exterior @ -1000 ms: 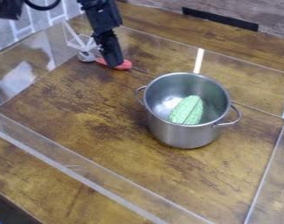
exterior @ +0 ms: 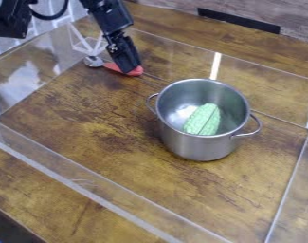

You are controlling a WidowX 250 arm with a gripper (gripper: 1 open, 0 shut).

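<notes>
My black gripper (exterior: 118,55) reaches in from the top left, open, its fingertips low over a red object (exterior: 128,70) with a silver part at its left end, like a utensil, partly hidden by the fingers. A steel pot (exterior: 201,142) with two handles stands at the centre right, holding a pale green oblong item (exterior: 202,118).
The wooden table (exterior: 81,161) is clear at the lower left and in front of the pot. Transparent edges or strips run along the left and right sides. A white tape mark (exterior: 216,66) lies behind the pot.
The arm and gripper have shifted slightly to the right over the last second. The pot and its contents are unchanged.
</notes>
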